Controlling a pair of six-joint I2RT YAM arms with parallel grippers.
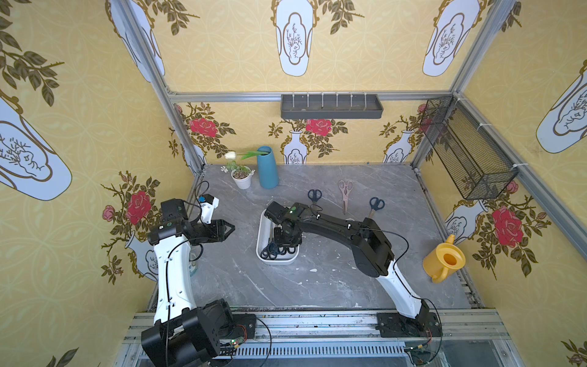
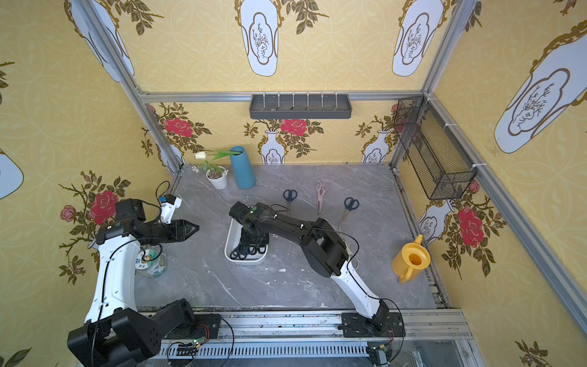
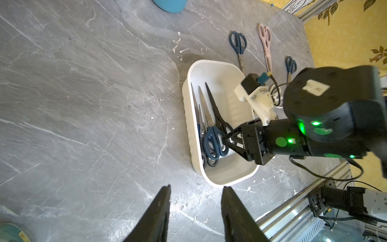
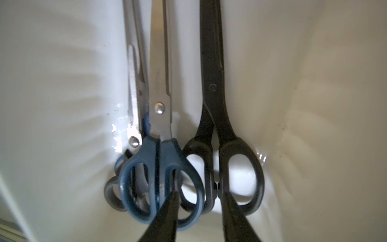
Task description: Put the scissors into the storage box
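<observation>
The white storage box (image 3: 188, 109) holds several scissors, their handles towards its near end. In the right wrist view a blue-handled pair (image 4: 151, 161) lies over grey-handled scissors (image 4: 110, 193), beside an all-black pair (image 4: 213, 80). My right gripper is inside the box, low over the blue and black handles, its fingers apart; whether they touch a handle cannot be told. Outside, at the back of the table, lie blue scissors (image 1: 314, 195), pink scissors (image 1: 344, 186) and dark-blue scissors (image 1: 376, 203). My left gripper stands open and empty, left of the box.
A blue vase (image 1: 267, 171) and a potted plant (image 1: 242, 177) stand at the back left. The yellow watering can (image 1: 441, 261) is at the right edge, below a wire basket (image 1: 467, 146). Bare table lies between the left arm and the box. The right arm spans the table's right-hand middle.
</observation>
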